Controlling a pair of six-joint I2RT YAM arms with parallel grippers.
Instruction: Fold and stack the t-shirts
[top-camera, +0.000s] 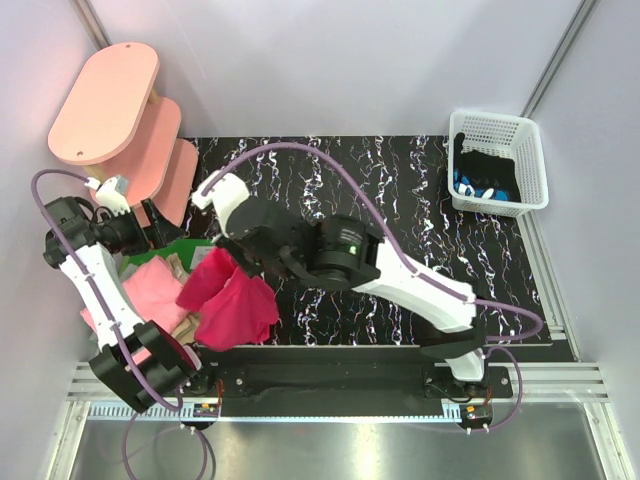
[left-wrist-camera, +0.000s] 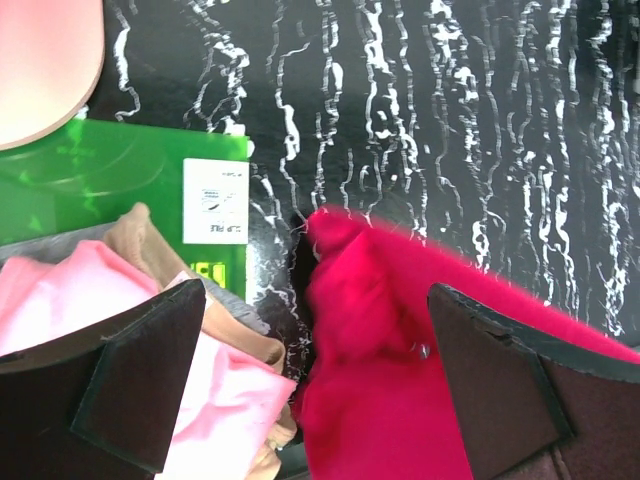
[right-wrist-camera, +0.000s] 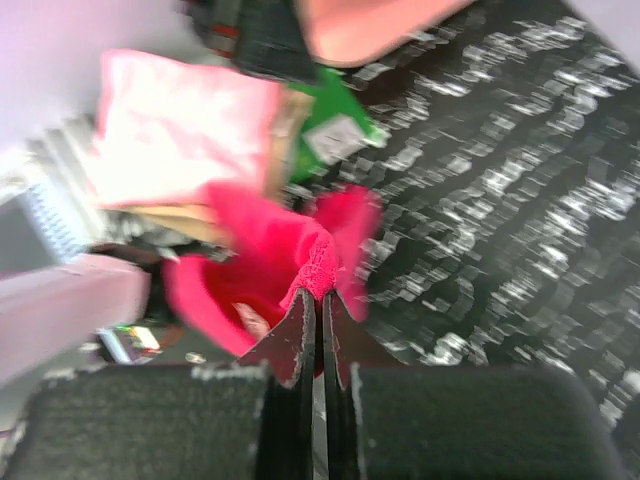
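Note:
A crimson shirt (top-camera: 233, 305) hangs from my right gripper, which is shut on its bunched tip and held up at left of centre; the cloth droops toward the table's front left. My left gripper (top-camera: 157, 222) stands open above the folded pile at the left, nothing between its fingers. That pile has a pink shirt (left-wrist-camera: 220, 400) over beige cloth (left-wrist-camera: 150, 245), with a green sheet (left-wrist-camera: 90, 180) behind it. In the left wrist view the crimson shirt lies right of the pile.
Pink rounded shelves (top-camera: 105, 95) stand at the back left. A white basket (top-camera: 530, 165) holding dark and blue items sits at the back right. The middle and right of the black marbled table (top-camera: 390, 180) are clear apart from the basket at the back right corner and the right arm over it.

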